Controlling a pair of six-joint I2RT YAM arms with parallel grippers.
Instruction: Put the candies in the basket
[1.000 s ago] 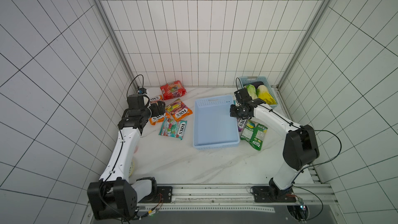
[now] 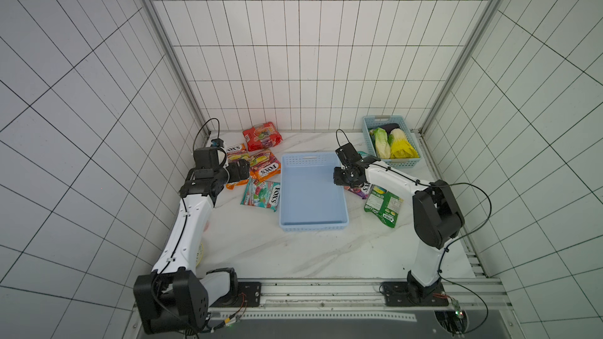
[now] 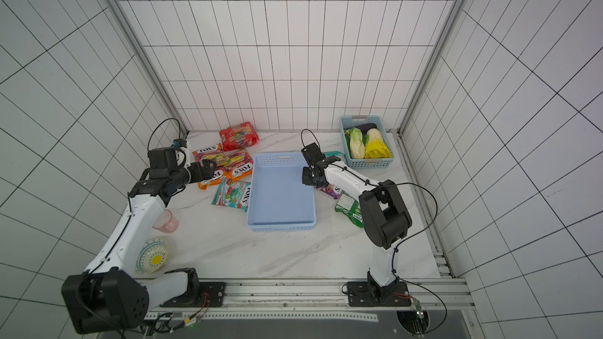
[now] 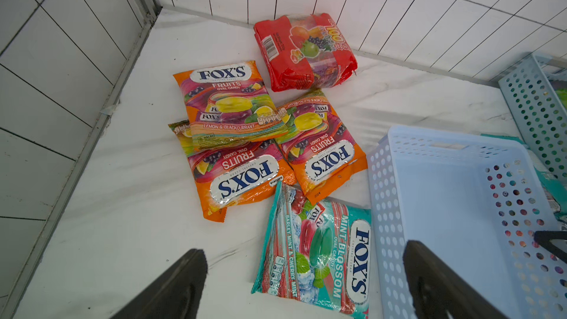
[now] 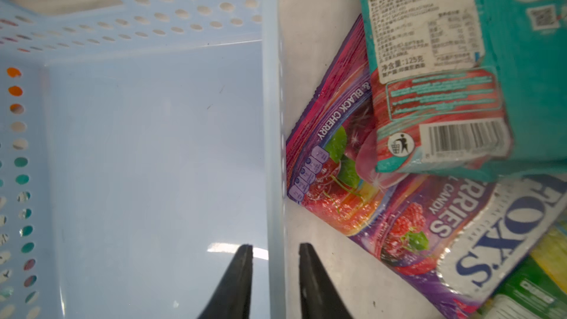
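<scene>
The empty light blue basket (image 2: 312, 227) stands mid-table. My right gripper is part open at its right wall; the fingers straddle the basket's rim with gaps on both sides. Left of the basket lie several orange Fox's bags (image 4: 323, 159), partly overlapping, a mint blossom bag (image 4: 319, 254) touching its wall, and a red fruit pack (image 4: 305, 50) behind. My left gripper hangs open and empty above that side. Right of the basket, a teal bag (image 5: 437, 118) lies over a purple berries bag (image 5: 407, 224), with a green bag (image 2: 383, 206) nearer the front.
A blue-green crate (image 2: 402, 162) of vegetables stands at the back right. At the left front are a pink cup (image 3: 165, 221) and a patterned bowl (image 3: 152, 255), near the left arm. The table in front of the basket is clear.
The basket has shifted left and slightly toward the front along with my right gripper, closer to the left bags. The left gripper has barely moved, dropping slightly.
</scene>
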